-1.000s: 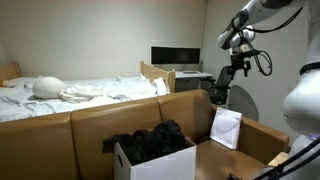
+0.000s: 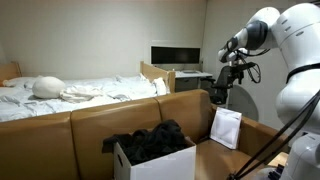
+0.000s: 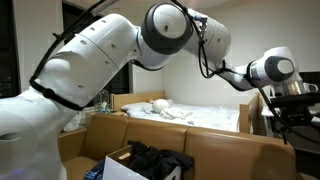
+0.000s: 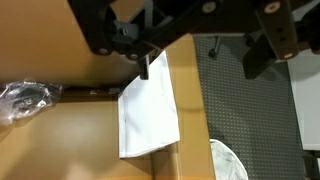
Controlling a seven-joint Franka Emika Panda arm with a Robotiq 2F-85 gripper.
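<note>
High over the right end of the brown sofa, my gripper [image 2: 240, 76] hangs from the white arm, apart from everything below. Its dark fingers stand wide open in the wrist view, with nothing held between them [image 4: 200, 65]. Under it, a white sheet or flat bag [image 2: 226, 127] leans against the sofa back; from above this white piece [image 4: 148, 118] lies near the sofa edge. A white box [image 2: 160, 173] in front of the sofa holds a heap of black cloth [image 2: 150, 143].
The brown sofa [image 2: 60, 150] runs across the room, with a bed [image 2: 75, 90] behind it. Clear crinkled plastic [image 4: 28, 98] rests on the seat. A dark chair [image 2: 219, 91] stands behind the sofa, and a round white object [image 4: 228, 160] shows beyond its edge.
My gripper has shifted somewhat to the left in exterior view 1, and more of the white arm now shows at the right. The sofa, box and white sheet look unmoved.
</note>
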